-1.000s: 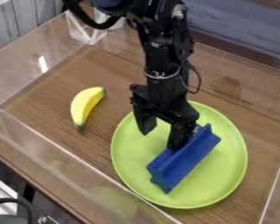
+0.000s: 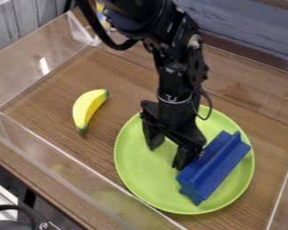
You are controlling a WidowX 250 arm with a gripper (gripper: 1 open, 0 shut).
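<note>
My black gripper point(image 2: 171, 142) reaches down over a green plate point(image 2: 147, 175), its two fingers low above or on the plate's left-middle; whether anything is between them is hard to see. A blue block point(image 2: 215, 166) lies on the plate's right side, slanting from upper right to lower left, close beside the right finger. A yellow banana point(image 2: 89, 108) lies on the wooden table left of the plate, apart from it.
Clear plastic walls edge the table point(image 2: 75, 81) at left and front. A blue-grey panel runs along the back right. Bare wood surrounds the plate at upper left and right.
The blue block has shifted to the right on the plate since about a second ago. The gripper has moved slightly; the banana is unchanged.
</note>
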